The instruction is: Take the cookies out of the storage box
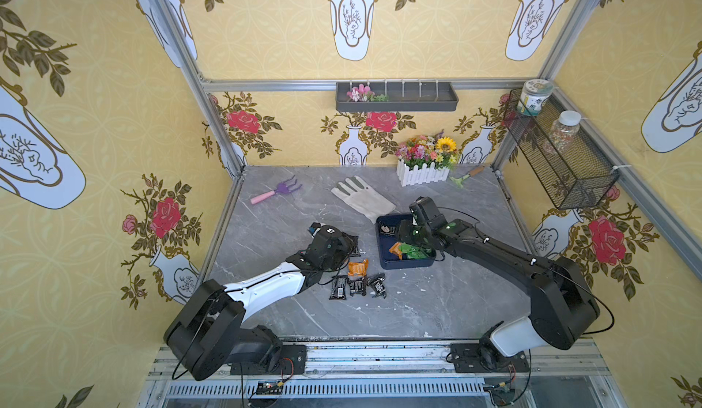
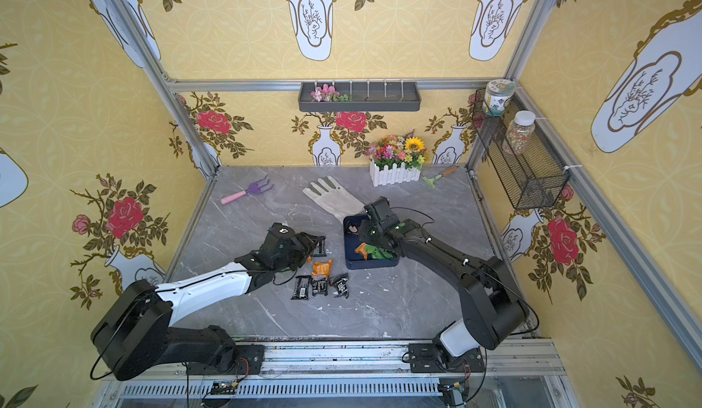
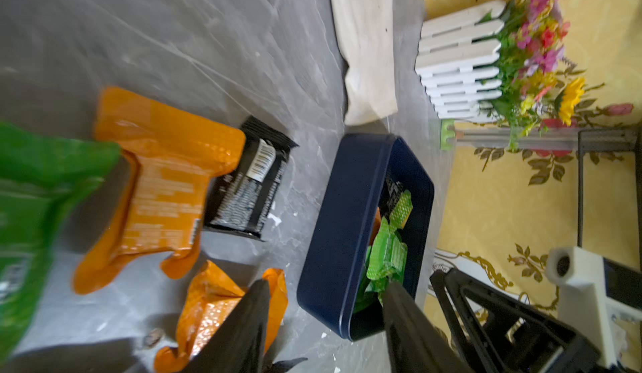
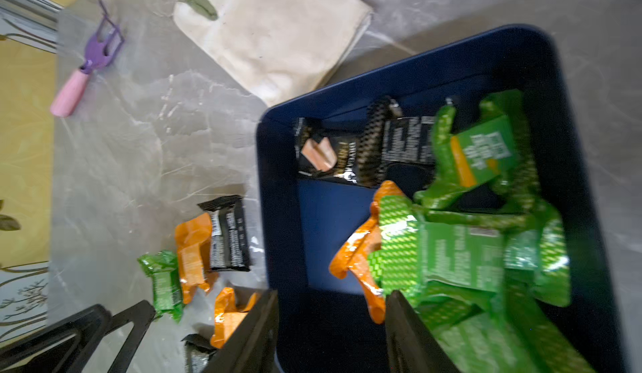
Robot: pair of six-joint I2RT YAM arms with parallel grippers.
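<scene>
The navy storage box (image 1: 392,262) holds green packets (image 4: 461,252), an orange packet (image 4: 357,252) and black packets (image 4: 408,139). Outside on its left lie black packets (image 1: 338,287), orange packets (image 1: 357,267) and, in both wrist views, a green packet (image 3: 33,212). My left gripper is open above these loose packets, left of the box, with nothing between its fingers. My right gripper hangs over the box, fingertips apart, empty.
A cloth glove (image 1: 363,197) lies behind the box. At the back are a flower planter (image 1: 422,174), a purple hand fork (image 1: 275,191) and a small trowel (image 1: 465,175). A mesh basket (image 1: 555,174) with jars hangs at the right.
</scene>
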